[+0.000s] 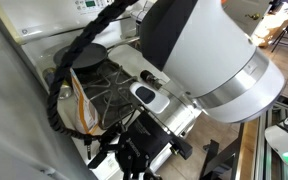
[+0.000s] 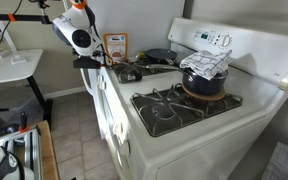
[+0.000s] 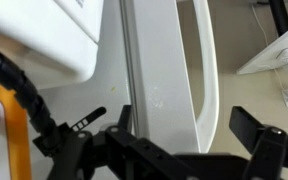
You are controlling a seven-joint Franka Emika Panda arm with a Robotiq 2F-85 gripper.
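My gripper is open in the wrist view, its dark fingers [image 3: 246,127] apart with nothing held between them. Below it lie the white front edge of the stove and a curved white handle [image 3: 210,75]. In exterior view 2 the arm [image 2: 82,38] stands at the far left end of the stove. An orange and white bag [image 2: 115,46] stands upright close beside it, also showing as an orange packet [image 3: 14,130] at the left of the wrist view.
A dark pan [image 2: 158,55] sits at the back of the stove. Nearer is a dark pot [image 2: 201,86] with a checked cloth [image 2: 206,63] on top. The front burner grate [image 2: 168,112] is bare. Floor [image 2: 79,145] lies open before the stove.
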